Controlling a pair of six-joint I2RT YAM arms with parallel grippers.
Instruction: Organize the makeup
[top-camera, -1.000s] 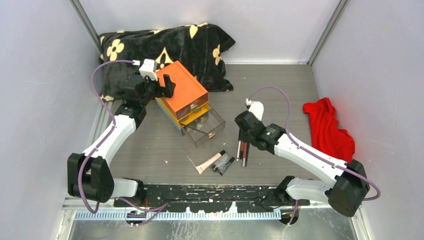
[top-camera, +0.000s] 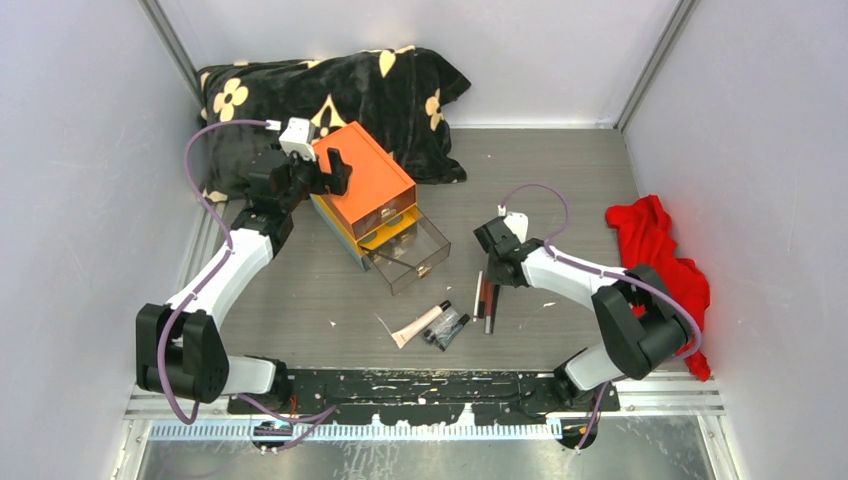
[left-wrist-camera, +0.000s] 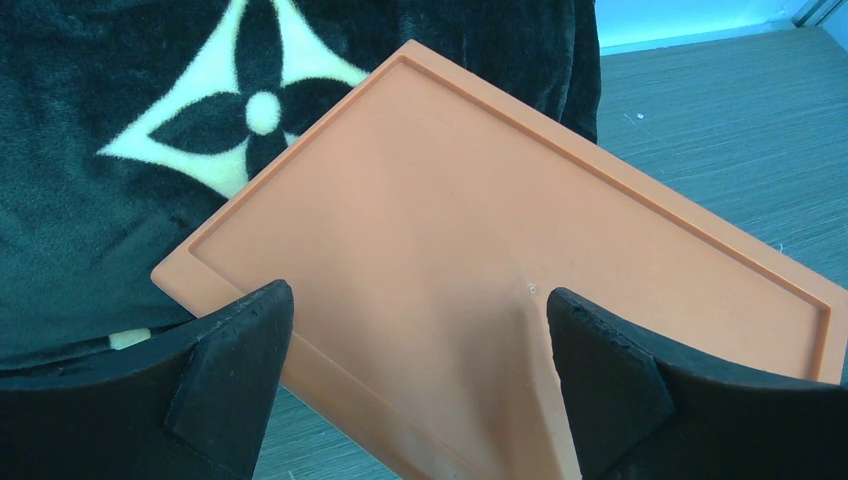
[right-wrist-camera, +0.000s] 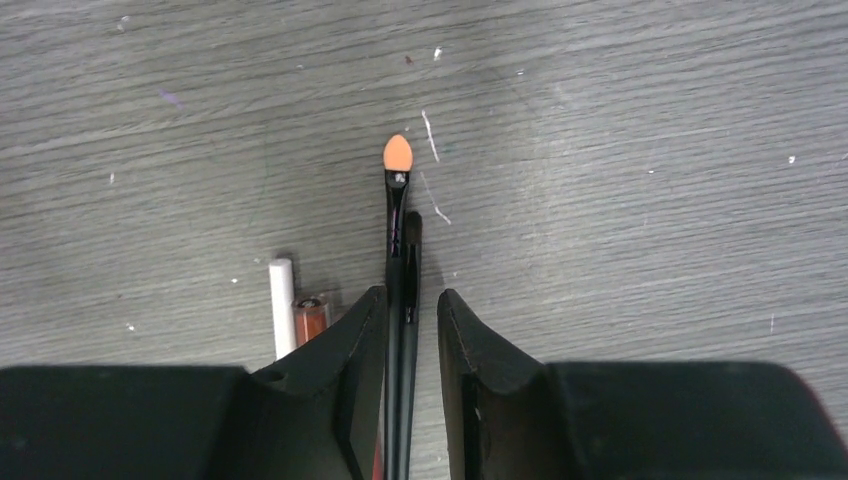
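Note:
An orange-topped organizer (top-camera: 362, 172) stands left of centre, its lower clear drawer (top-camera: 409, 256) pulled out, holding a dark stick. My left gripper hangs open over the orange top. My right gripper is part open, low over a black applicator (right-wrist-camera: 397, 240) with a peach tip and a black brush (right-wrist-camera: 412, 250) beside it, both lying between or just under its fingers. A white pencil (right-wrist-camera: 282, 305) and a red tube (right-wrist-camera: 311, 318) lie to their left. A cream tube (top-camera: 420, 325) and dark tubes (top-camera: 450, 332) lie near the front.
A black patterned blanket (top-camera: 250, 90) lies behind the organizer. A red cloth (top-camera: 650, 250) lies at the right by the wall. The back right of the table (top-camera: 540, 160) is clear.
My right arm has swung toward the back of the table, with its gripper now over the dark applicators. The left arm has not moved.

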